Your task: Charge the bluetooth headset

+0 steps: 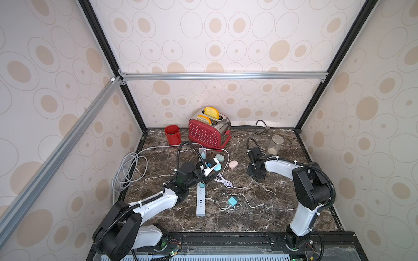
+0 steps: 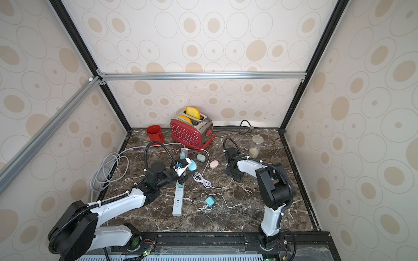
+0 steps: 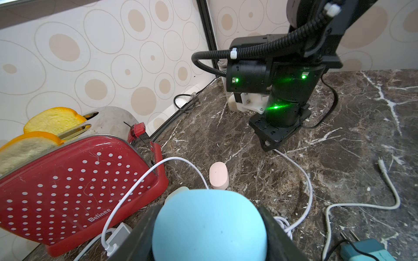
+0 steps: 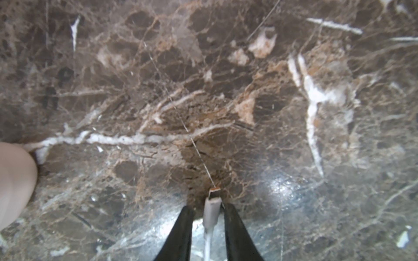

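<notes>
My left gripper (image 1: 214, 167) is shut on a light-blue headset case (image 3: 209, 224), held up above the power strip (image 1: 200, 204). My right gripper is low over the marble, fingers part open on either side of a white cable connector (image 4: 212, 208); whether they touch it I cannot tell. The white cable runs back to a coil (image 1: 223, 181) near the strip. A pink case (image 1: 233, 164) lies left of the right gripper, and a green case (image 1: 219, 158) lies behind the blue one.
A red toaster (image 1: 204, 134) with bread stands at the back, beside a red cup (image 1: 172, 138). A teal adapter (image 1: 232, 201) with cables lies at the front middle. Coiled grey cord (image 1: 126, 171) lies at the left. A jar (image 1: 273, 151) stands behind the right arm.
</notes>
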